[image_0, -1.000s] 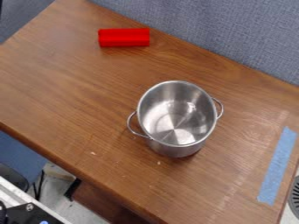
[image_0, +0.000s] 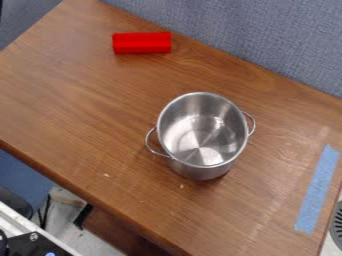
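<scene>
A steel pot (image_0: 201, 135) with two wire handles stands upright and empty on the wooden table (image_0: 80, 110), right of centre. A red rectangular block (image_0: 142, 43) lies flat near the back of the table. At the lower left edge, parts of the robot (image_0: 16, 235) show in white and black; whether any of this is the gripper's fingers, I cannot tell.
A strip of blue tape (image_0: 317, 190) runs along the right side of the table. A grey fabric panel (image_0: 267, 30) borders the back. The middle and left of the tabletop are clear.
The white and black robot parts at the lower left edge have not moved. The pot and red block are unmoved.
</scene>
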